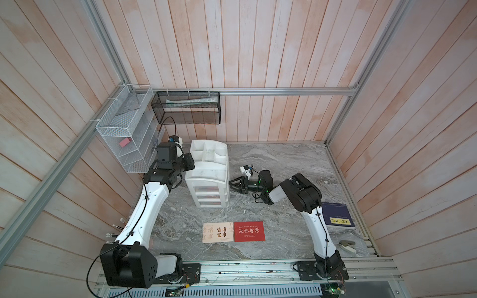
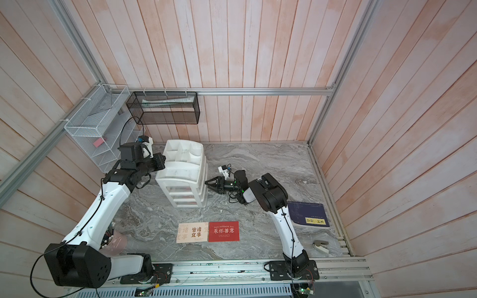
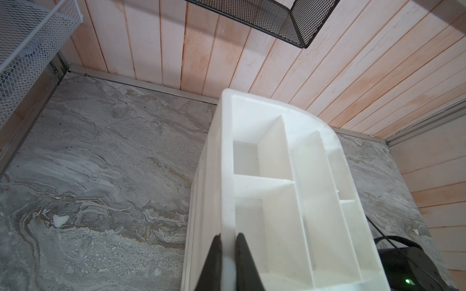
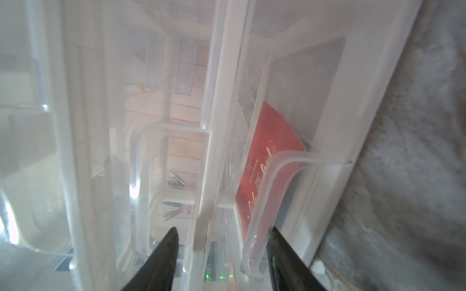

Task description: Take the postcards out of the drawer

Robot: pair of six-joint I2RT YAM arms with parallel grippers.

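The white drawer cabinet (image 1: 207,173) stands upright at centre left, its clear drawers shut. Pinched on the cabinet's left rim (image 3: 227,160) is my left gripper. A red postcard (image 4: 271,145) shows through the clear lowest drawer (image 4: 310,77) in the right wrist view. My right gripper is at the drawer front, fingers part open, with the curved clear handle (image 4: 262,218) and a white divider (image 4: 200,237) between its spread fingers. On the table in front lie a beige postcard (image 1: 217,232) and a red table postcard (image 1: 249,231), side by side.
A dark blue folder (image 1: 337,214) lies at the far right, near a small grey and white object (image 1: 347,245). White wire shelves (image 1: 126,124) and a black mesh basket (image 1: 186,108) hang behind. Table right of the cabinet is largely clear.
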